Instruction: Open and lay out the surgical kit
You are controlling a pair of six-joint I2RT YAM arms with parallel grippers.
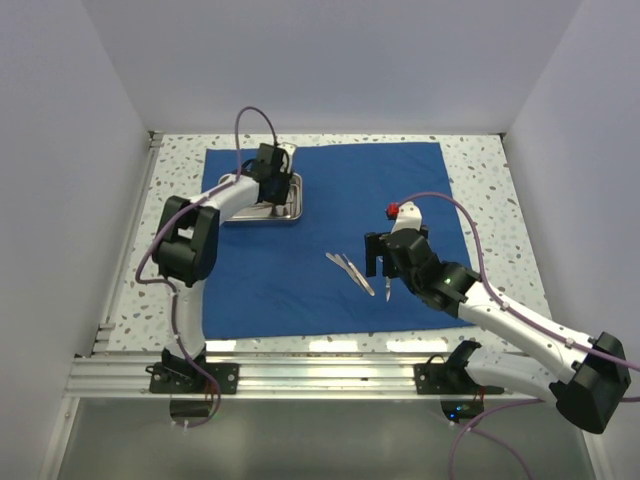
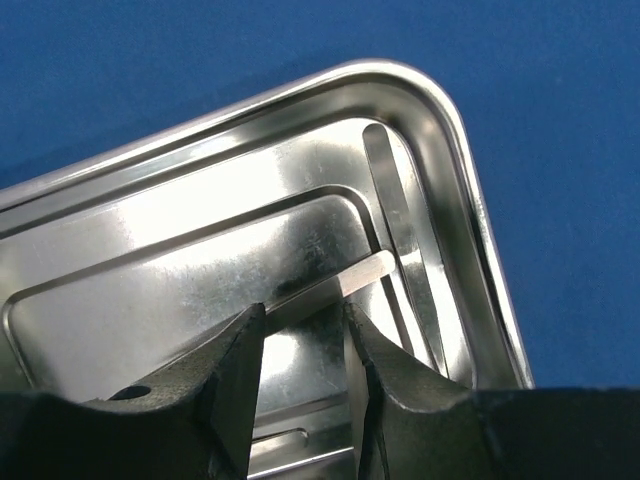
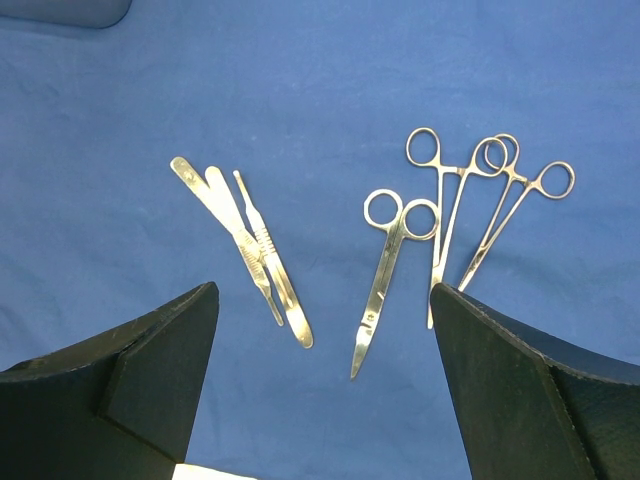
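Note:
My left gripper is part open over the metal tray (image 2: pixel 400 75). Inside the tray lies a slim metal instrument (image 2: pixel 368 272), slanting between the two fingertips; whether they touch it cannot be told. A second flat strip-like instrument (image 2: pixel 397 200) lies along the tray's short wall, just past the first one's tip. In the top view the left arm hides much of the tray (image 1: pixel 298 215). My right gripper stands open and empty above the blue cloth. Below it lie scissors (image 3: pixel 385 270) and two clamps, one (image 3: pixel 445 210) beside the other (image 3: pixel 515 195).
Left of the scissors, several slim instruments (image 3: pixel 235 225) lie close together on the cloth. The blue cloth (image 1: pixel 350 180) is bare between the tray and the right arm, and also at the front left. A dark rounded object (image 3: pixel 70 8) shows in a corner of the right wrist view.

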